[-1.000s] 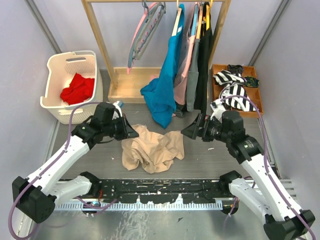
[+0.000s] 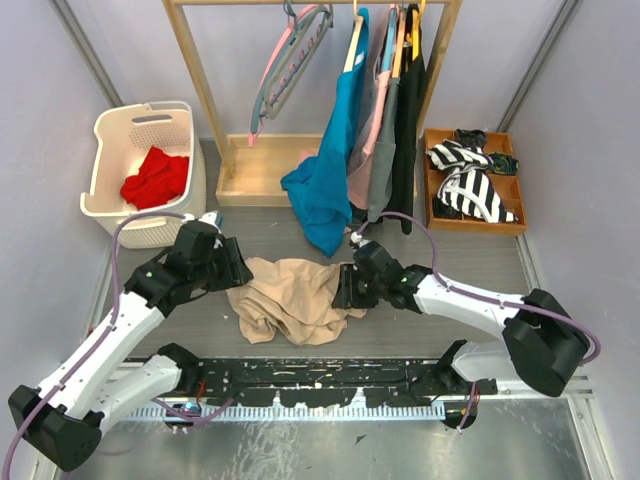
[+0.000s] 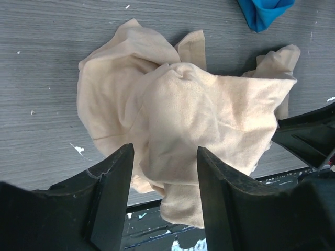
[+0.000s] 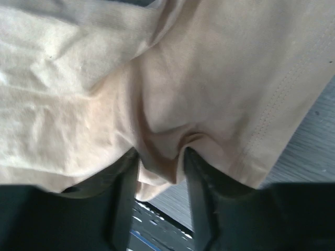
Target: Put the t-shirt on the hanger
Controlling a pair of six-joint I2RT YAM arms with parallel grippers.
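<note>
A crumpled beige t-shirt (image 2: 295, 300) lies on the grey floor between both arms. Over its left edge, my left gripper (image 2: 238, 278) has its fingers apart; in the left wrist view the cloth (image 3: 178, 115) spreads beyond them, and none is clearly pinched. My right gripper (image 2: 345, 290) is down at the shirt's right side. Its fingers stand apart around a raised fold (image 4: 167, 167) of the beige cloth in the right wrist view. Empty hangers (image 2: 290, 60), grey and pink, hang from the rack at top left.
A wooden rack (image 2: 235, 185) with several hung garments, including a low-reaching blue one (image 2: 325, 195), stands behind the shirt. At left is a cream basket (image 2: 105, 195) holding red cloth (image 2: 157, 177); at right, a wooden box (image 2: 440, 205) holds striped clothes.
My right gripper has come left and down onto the shirt's right side. The left gripper has moved slightly left and opened, and the shirt's left part has shifted left.
</note>
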